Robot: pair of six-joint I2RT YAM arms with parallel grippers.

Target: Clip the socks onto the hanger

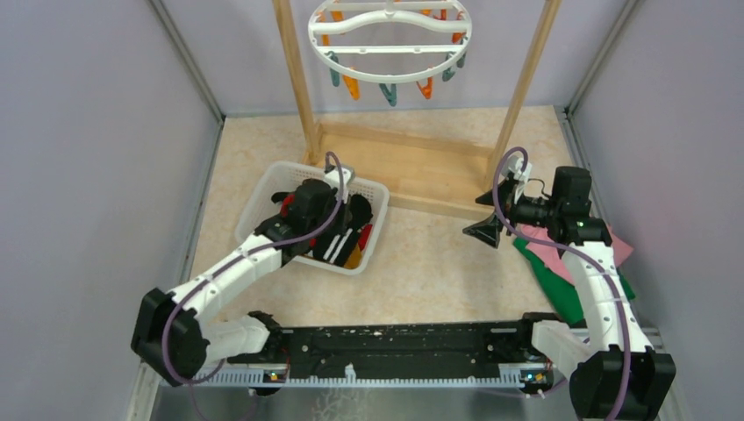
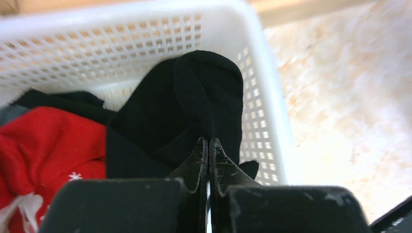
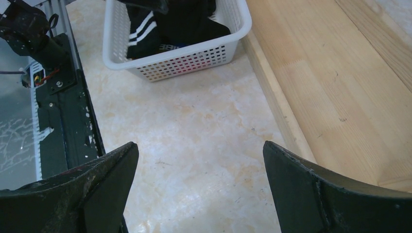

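A white basket (image 1: 375,237) on the table's left side holds several socks, among them black ones, a red one (image 2: 63,141) and a black one with white stripes (image 1: 338,249). Over the basket, my left gripper is shut on a black sock (image 2: 160,107); folds of its cloth run up to the fingertips. How much cloth is pinched is hidden. The round white hanger (image 1: 390,76), with orange and teal clips (image 1: 388,94), hangs at the back. My right gripper stands open and empty above the table at the right.
A wooden frame (image 1: 412,167) stands behind, its posts rising on both sides of the hanger. Pink cloth (image 1: 621,249) and green cloth (image 1: 554,282) lie under the right arm. Between basket and right gripper the table (image 1: 439,263) is bare.
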